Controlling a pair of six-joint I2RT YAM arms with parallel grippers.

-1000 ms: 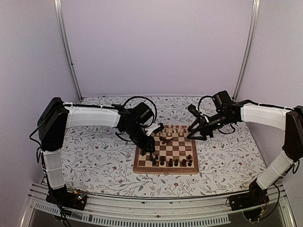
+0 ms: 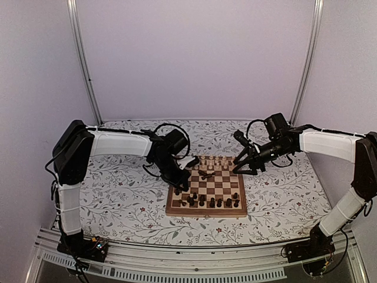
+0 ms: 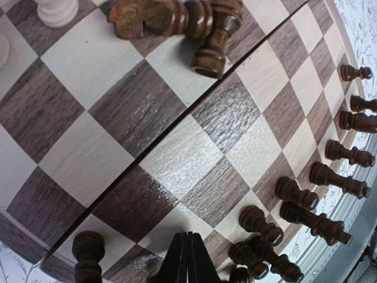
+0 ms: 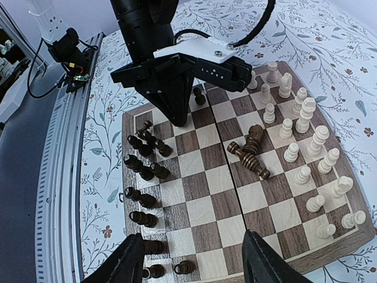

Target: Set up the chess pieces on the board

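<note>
The chessboard holds white pieces in rows along the far side and dark pieces along the near side. Two dark pieces lie on their sides mid-board among empty squares. A lone dark pawn stands at the left edge. My left gripper is low over the board's left part, its fingers closed; whether anything is held below the tips is hidden. My right gripper hovers open over the board's right side, nothing between its fingers.
The patterned table is clear around the board. The left arm's wrist reaches over the board's left edge; the right arm stays above its right edge.
My left gripper has shifted slightly to the left over the near-left dark pieces. The right arm has not moved.
</note>
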